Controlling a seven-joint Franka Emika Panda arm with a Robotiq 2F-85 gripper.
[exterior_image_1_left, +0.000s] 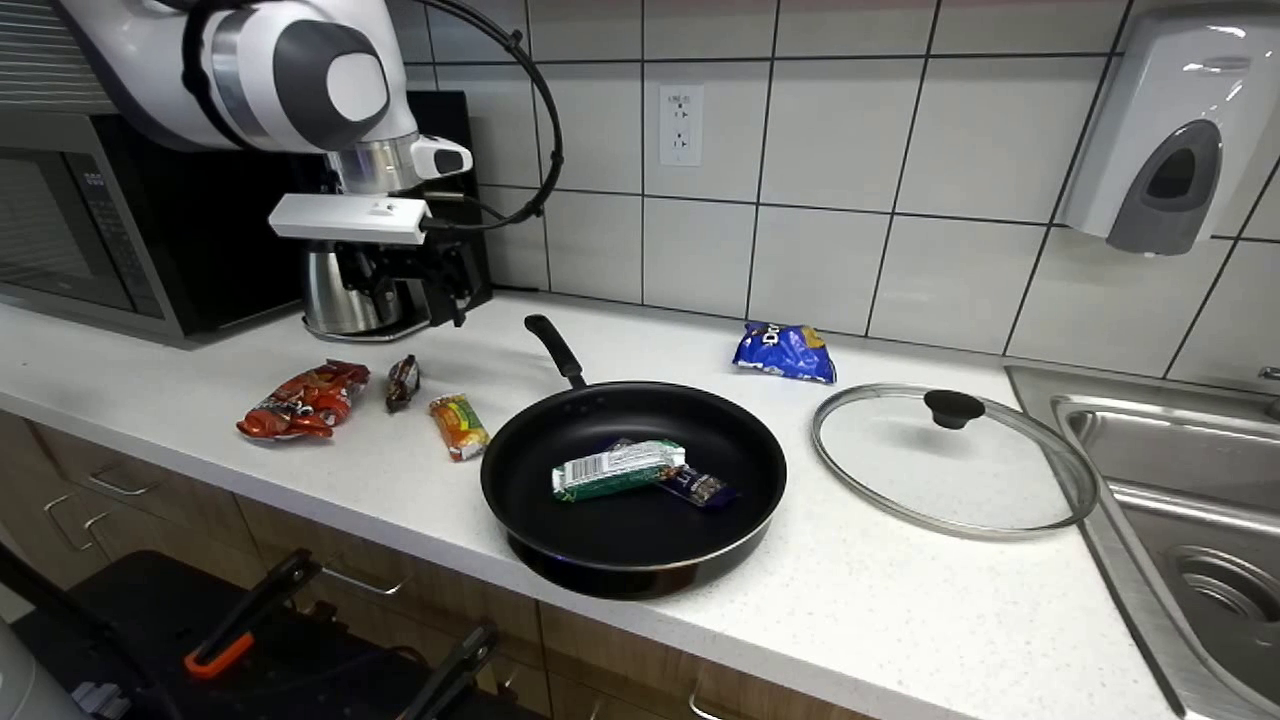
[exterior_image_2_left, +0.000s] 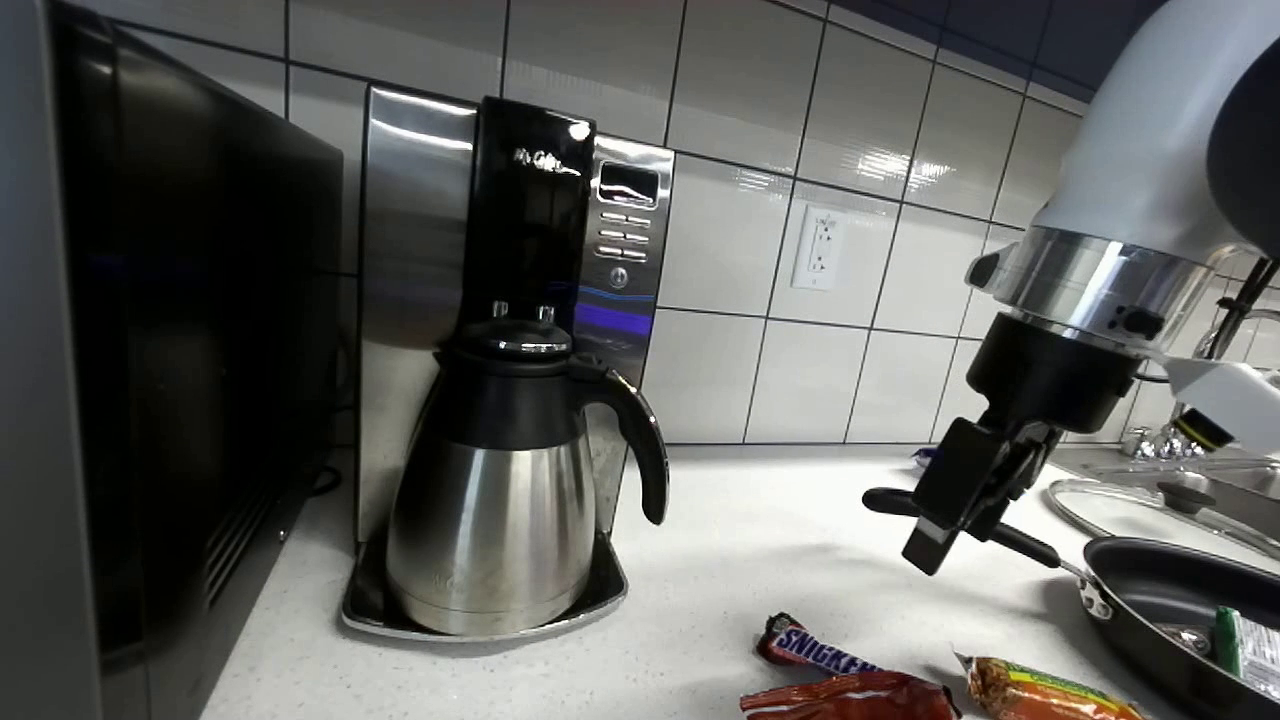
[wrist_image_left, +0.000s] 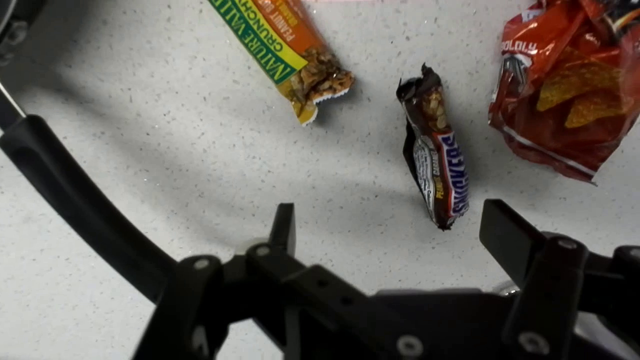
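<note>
My gripper is open above the counter, with nothing between its fingers. In the wrist view a Snickers wrapper (wrist_image_left: 436, 150) lies on the counter just beyond the fingertips, nearer the right one. A Nature Valley bar (wrist_image_left: 288, 54) with a torn end lies to its left, and a red chip bag (wrist_image_left: 564, 90) to its right. The black pan (exterior_image_1_left: 636, 552) holds a green-and-white packet (exterior_image_1_left: 618, 469) and a dark blue wrapper (exterior_image_1_left: 699, 486). A blue chip bag (exterior_image_1_left: 785, 352) rests near the back wall.
The pan's handle (exterior_image_1_left: 554, 348) points back toward the wall. A glass lid (exterior_image_1_left: 954, 410) lies between the pan and the sink (exterior_image_1_left: 1200, 480). The coffee maker with its steel carafe (exterior_image_2_left: 498, 528) and the microwave (exterior_image_1_left: 84, 228) stand at the left. Bare counter surrounds the wrappers.
</note>
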